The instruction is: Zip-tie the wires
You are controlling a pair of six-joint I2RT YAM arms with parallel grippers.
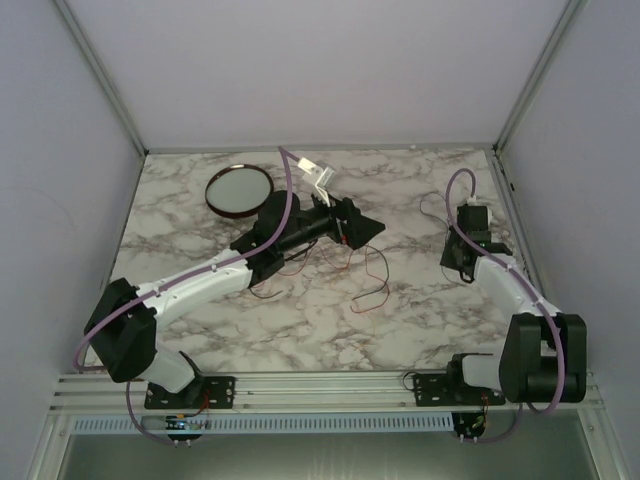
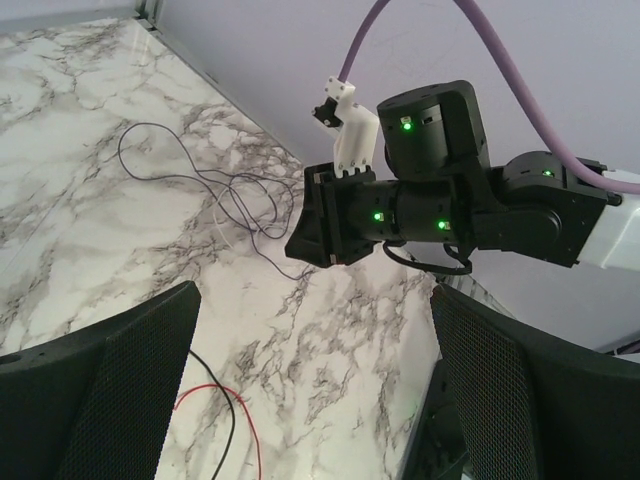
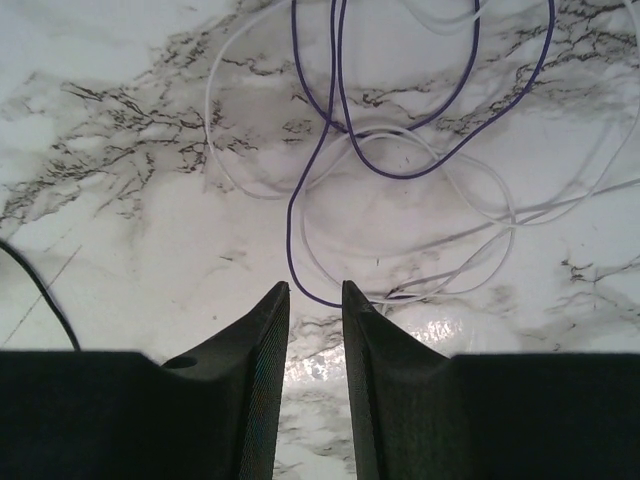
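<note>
My left gripper [image 1: 364,232] stands open over the middle of the table, above black and red wires [image 1: 383,287]; its wide-parted fingers frame the black wire [image 2: 230,420] and red wire [image 2: 250,420] below. At the right side, my right gripper [image 1: 450,255] hangs low over a loose tangle of purple wire [image 3: 425,172] and white wire [image 3: 480,285]. Its fingers [image 3: 262,360] are apart, with no wire visibly held between them. In the right wrist view a black cable [image 3: 40,285] enters from the left. I cannot make out a zip tie.
A round dark-rimmed dish [image 1: 210,200] sits at the back left. Walls enclose the marble table [image 1: 170,220] at back and sides, the right one close to my right arm. The back middle and front middle of the table are mostly clear.
</note>
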